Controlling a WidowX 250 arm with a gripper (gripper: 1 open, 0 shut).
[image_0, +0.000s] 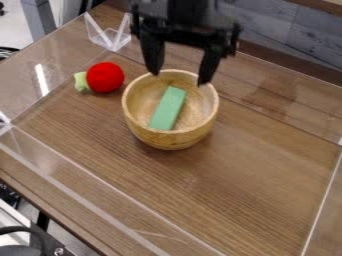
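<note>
A wooden bowl (202, 104) sits on the table with a green block (167, 109) inside it. The dark gripper (178, 58) hangs over the back of the bowl, its fingers wide apart on either side with nothing seen between them. Its upper part runs out of the top of the view.
A red ball (107, 78) lies left of the bowl, beside a small pale green object (79, 80). A clear plastic object (110, 31) stands at the back left. The wooden table (227, 190) is bare at the front and right.
</note>
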